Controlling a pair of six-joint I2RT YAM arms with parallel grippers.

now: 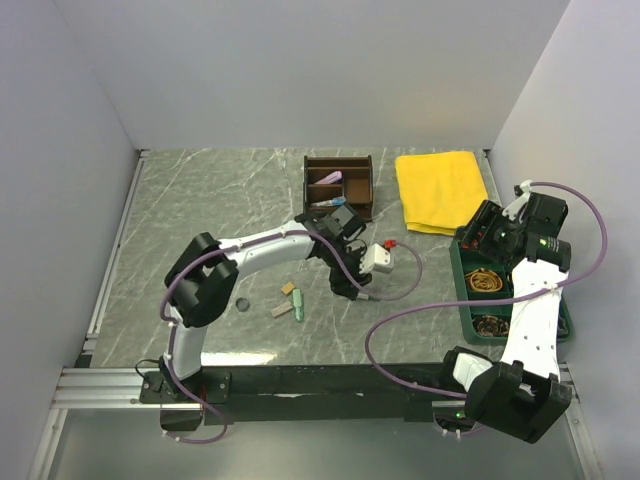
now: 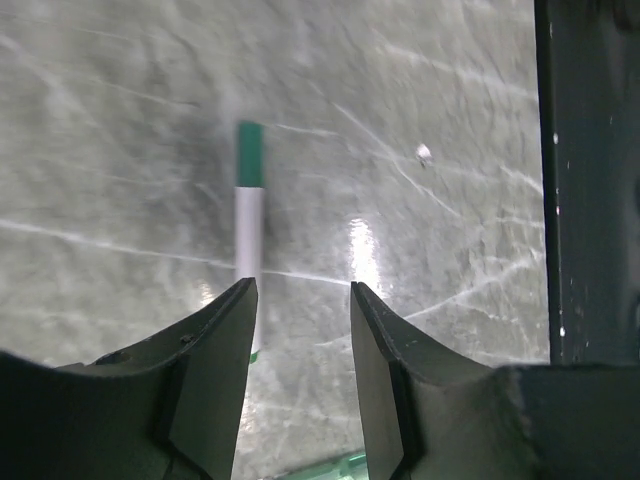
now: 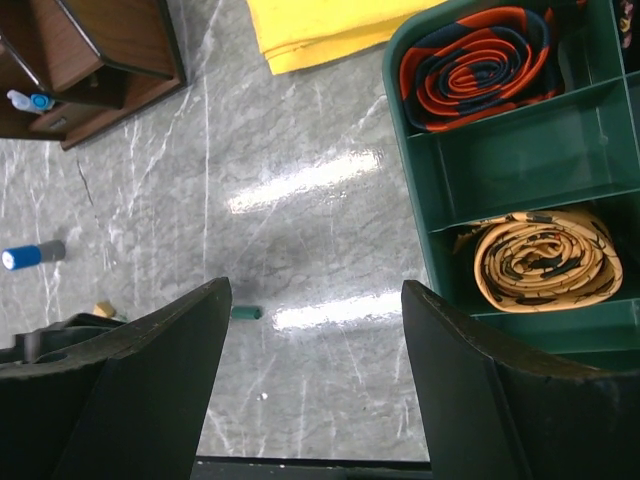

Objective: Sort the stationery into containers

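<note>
My left gripper hangs part open just above a white pen with a green cap [image 2: 249,220], fingers apart and empty. A green item [image 2: 330,470] lies at the left wrist view's bottom edge. A wooden organizer [image 1: 352,185] at the back holds a few items. In the top view a small beige block [image 1: 282,310], a yellow block [image 1: 288,288], a green item [image 1: 298,305] and a round piece [image 1: 242,304] lie on the table. A blue-capped cylinder [image 3: 35,254] shows in the right wrist view. My right gripper is open and empty, high over the table's right side.
A yellow cloth [image 1: 437,188] lies at the back right. A green compartment box [image 3: 530,156] with rolled straps stands at the right. The table's left part is clear. A dark strip [image 1: 300,380] runs along the front edge.
</note>
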